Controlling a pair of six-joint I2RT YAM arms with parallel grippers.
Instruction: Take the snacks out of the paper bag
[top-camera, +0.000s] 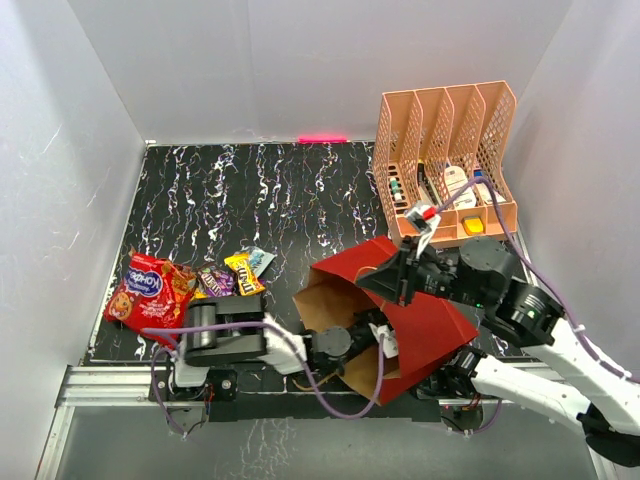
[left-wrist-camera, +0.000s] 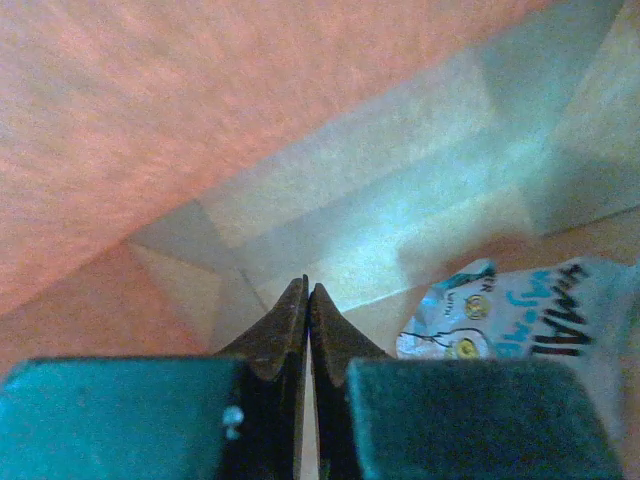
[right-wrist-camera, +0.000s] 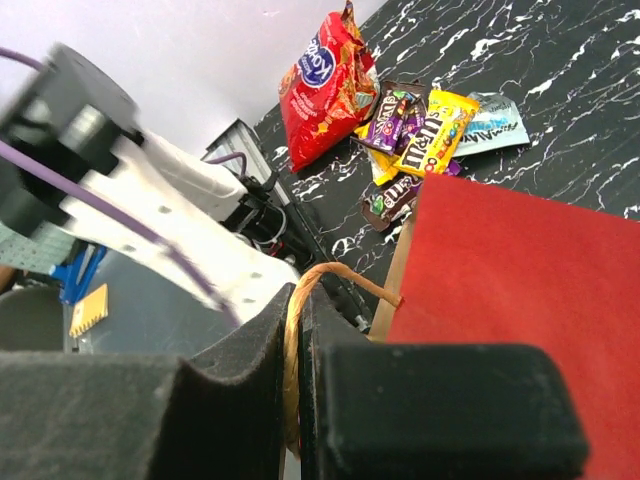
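Observation:
The red paper bag (top-camera: 430, 335) lies on its side with its mouth toward the left. Its twisted handle (right-wrist-camera: 293, 345) runs between the fingers of my right gripper, shut on it above the bag. My left arm reaches into the mouth, and in the left wrist view the left gripper is shut with nothing between its fingertips. Ahead and to the right of those tips, a light-blue snack packet (left-wrist-camera: 530, 310) lies inside the bag, apart from them. On the table at left are a red Chips Ahoy bag (top-camera: 150, 295), a yellow M&M's packet (top-camera: 244, 272) and other small packets.
An orange organizer (top-camera: 400, 225) with pens and small items stands at the back right, close behind the right arm. The middle and back of the black marbled table (top-camera: 250, 190) are otherwise clear.

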